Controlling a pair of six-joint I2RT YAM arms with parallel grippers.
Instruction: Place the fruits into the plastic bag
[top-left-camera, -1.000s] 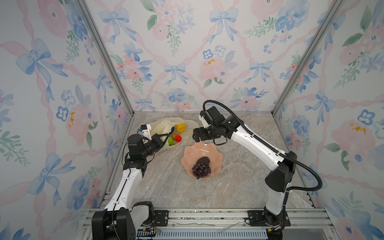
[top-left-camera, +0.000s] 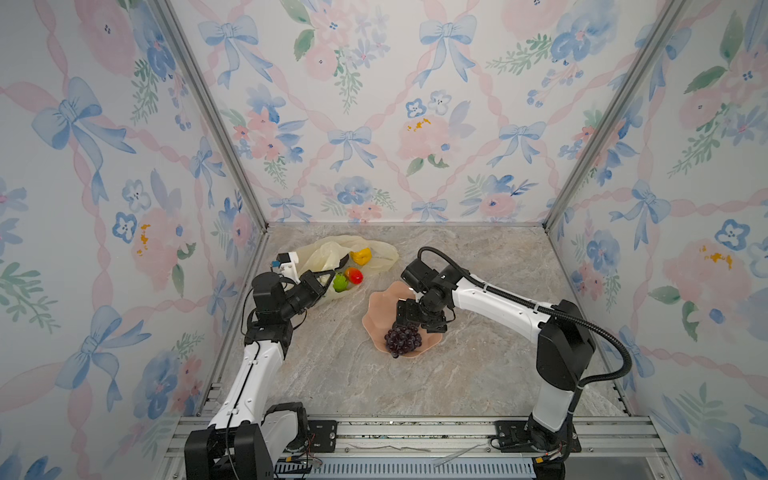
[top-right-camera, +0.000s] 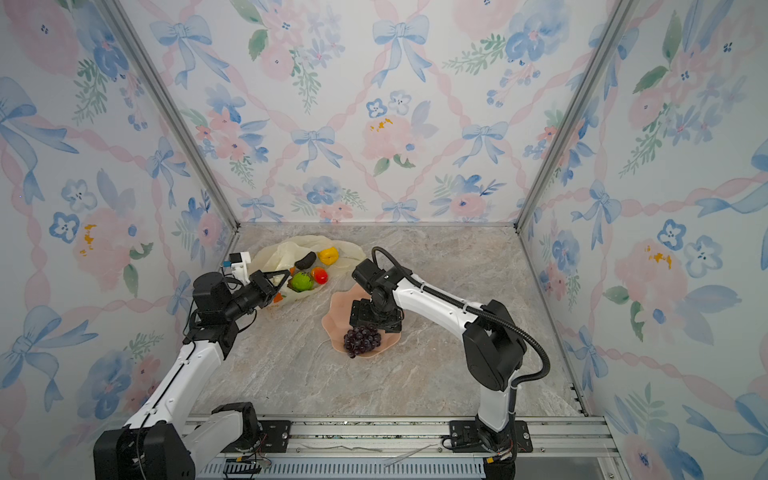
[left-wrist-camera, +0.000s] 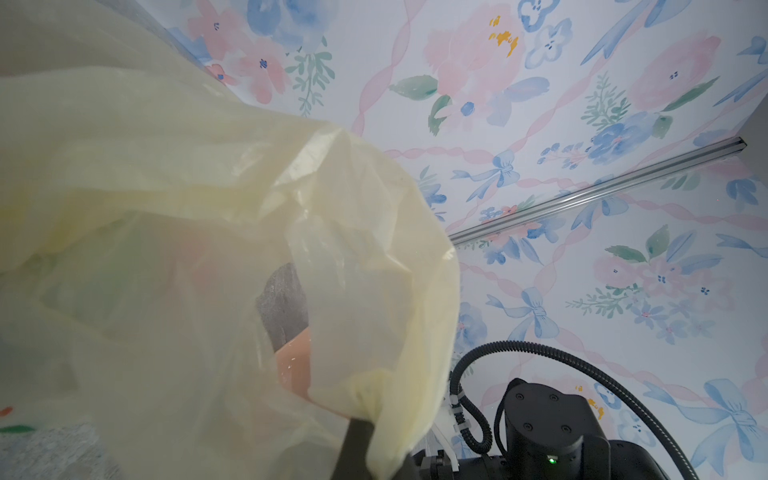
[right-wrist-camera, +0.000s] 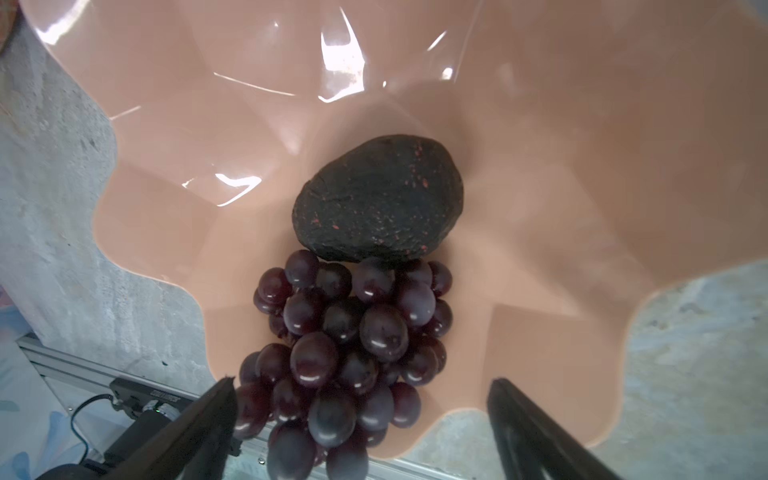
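Observation:
The pale yellow plastic bag (top-right-camera: 280, 254) lies at the back left, its mouth facing right. My left gripper is shut on its gathered edge. Inside the bag's mouth are a yellow fruit (top-right-camera: 329, 256), a red one (top-right-camera: 320, 275), a green one (top-right-camera: 301, 281) and a dark one (top-right-camera: 305, 261). A dark avocado (right-wrist-camera: 376, 200) and a bunch of purple grapes (right-wrist-camera: 344, 352) rest in the pink wavy bowl (right-wrist-camera: 552, 352). My right gripper is open over the bowl, its blurred fingers apart on either side of the grapes, holding nothing.
The bowl's scalloped rim (top-left-camera: 369, 328) surrounds both fruits. Bare marble table (top-left-camera: 496, 360) lies to the right and in front. A metal rail (top-left-camera: 416, 424) runs along the front edge.
From beyond the bowl's back rim, my right gripper has come forward and down over the bowl, now covering the avocado in the top left view. The left arm and bag have barely moved.

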